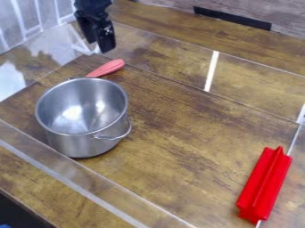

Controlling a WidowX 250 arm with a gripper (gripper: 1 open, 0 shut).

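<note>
My gripper (100,37), a dark shape at the top left, is above the table near the back-left corner, open, with nothing visible between its fingers. A pink elongated object (105,69) lies on the table a little below it. A large steel pot (81,134) with a wire handle stands on the left of the table, just in front of the pink object.
A red ridged bar (262,187) lies at the right front. The middle and back right of the wooden table (191,134) are clear, with pale strips across it. A clear panel borders the back left.
</note>
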